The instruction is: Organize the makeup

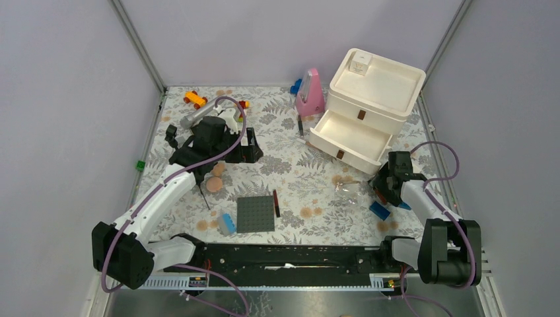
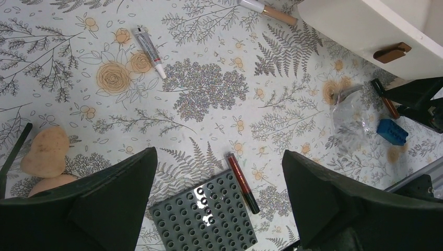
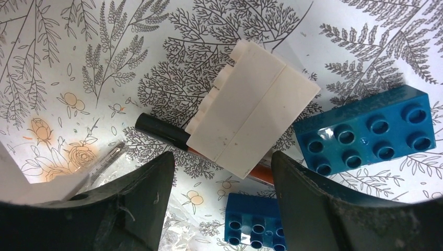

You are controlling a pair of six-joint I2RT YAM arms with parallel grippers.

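My right gripper is open just over a black-and-orange pencil-like stick (image 3: 162,129), which lies partly under a pale brick block (image 3: 251,107). My left gripper hangs open over the table's left middle, with a small tube (image 2: 149,49) and a red-and-black pencil (image 2: 243,183) below it. A tan-and-silver tube (image 2: 269,12) lies by the white drawer unit (image 1: 373,86), whose lower drawer (image 1: 350,142) stands pulled out; a small white box (image 1: 360,61) is on its top.
Blue bricks (image 3: 365,130), a clear bag (image 2: 349,120), a grey baseplate (image 1: 255,214) and a pink metronome-like object (image 1: 310,92) are on the table. The central area is mostly clear.
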